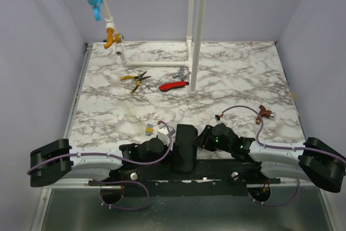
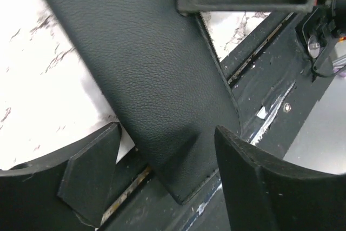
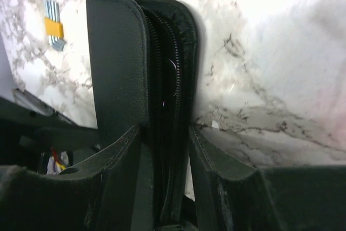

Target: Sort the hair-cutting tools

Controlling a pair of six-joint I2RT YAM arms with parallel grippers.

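Observation:
A black zipped case [image 1: 185, 147] stands upright-long at the front middle, near the table edge, between both grippers. In the left wrist view its leather end [image 2: 162, 90] lies between the fingers of my left gripper. My right gripper has the case's zipped side between its fingers; the zip gap [image 3: 167, 63] shows partly open. Both grippers are part open around the case; whether they grip it firmly, I cannot tell.
Pliers [image 1: 136, 79], a red-handled tool [image 1: 173, 85] and a small wrench [image 1: 180, 74] lie by white pipes. A brown fitting [image 1: 265, 112] lies right; a small yellow-banded bundle [image 3: 53, 28] lies left of the case.

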